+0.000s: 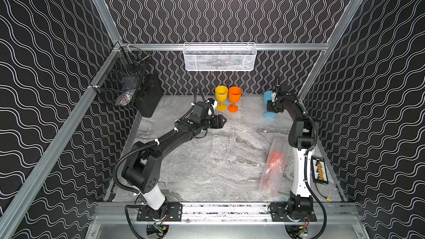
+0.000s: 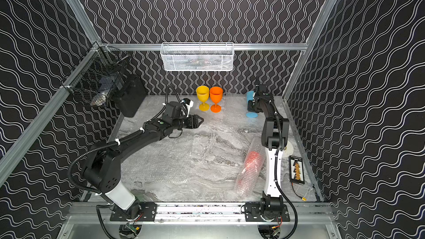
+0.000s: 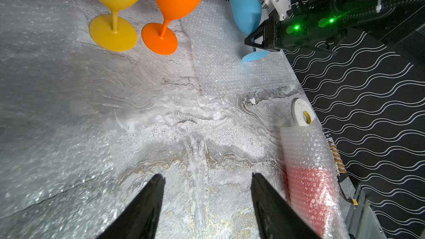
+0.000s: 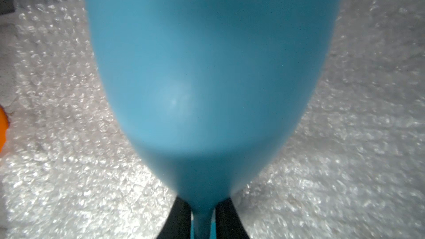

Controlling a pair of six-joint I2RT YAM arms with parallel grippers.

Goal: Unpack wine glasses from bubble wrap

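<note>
A blue wine glass (image 3: 246,8) is at the back right, with my right gripper shut on its stem just under the bowl. Its round foot (image 1: 270,115) shows below the gripper, over flat bubble wrap (image 3: 234,75); whether it touches cannot be told. Side by side at the back middle, a yellow glass (image 1: 221,93) and an orange glass (image 1: 234,95) stand upright. My left gripper is open and empty, above the table in front of them. A red glass (image 1: 275,159) lies inside rolled bubble wrap (image 1: 267,189) at the front right.
A white tape roll (image 3: 303,112) and a small black scale-like device (image 1: 319,169) lie along the right edge. On the back wall hangs a white wire basket (image 1: 219,62). The table's middle (image 1: 234,159) is bare; flat bubble wrap (image 1: 186,163) covers the left part.
</note>
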